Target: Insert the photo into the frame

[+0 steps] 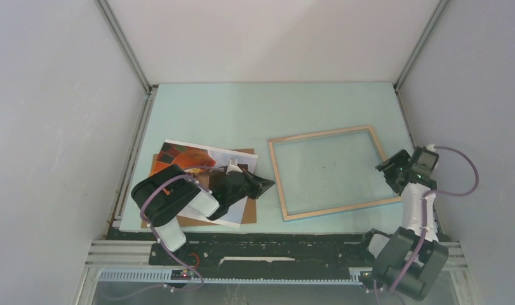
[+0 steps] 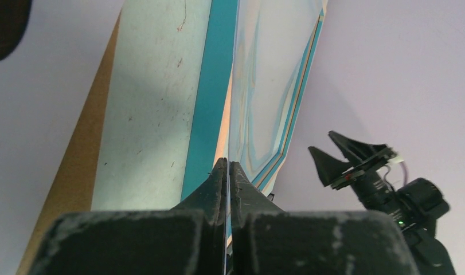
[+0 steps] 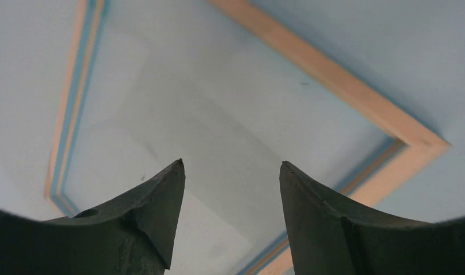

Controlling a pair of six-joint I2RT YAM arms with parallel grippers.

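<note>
The photo [image 1: 186,156], with orange shapes and a pale border, lies at the left of the table on a brown board [image 1: 249,213]. To its right the empty-looking wooden frame [image 1: 318,135] lies flat. My left gripper [image 1: 267,183] reaches across the photo to just beside the frame's left side. In the left wrist view its fingertips [image 2: 221,169] meet; a thin pale line runs along them, and I cannot tell whether anything thin sits between. My right gripper is open near the frame's right side, nothing between its fingers.
The pale table [image 1: 274,108] is clear behind the photo and frame. A narrow bare strip [image 2: 149,120] separates the brown board from the frame. Walls rise on both sides, and the right arm is close to the right one.
</note>
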